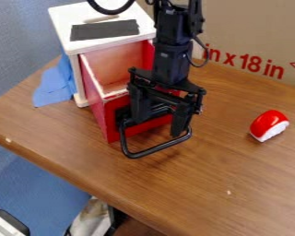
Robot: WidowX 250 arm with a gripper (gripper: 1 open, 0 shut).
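Note:
The black gripper (158, 131) hangs in front of a small white cabinet (95, 20) with a red open drawer (107, 69). Its parted fingers are at the black loop-shaped handle on the drawer's red front, partly hiding it. A dark flat piece (103, 29) lies on the cabinet top. A red and white computer mouse (268, 126) lies on the table's right side.
A blue cloth (54, 85) lies left of the cabinet on the wooden table (137, 194). A cardboard panel (254, 32) stands behind. The table's front is clear; its left edge runs diagonally.

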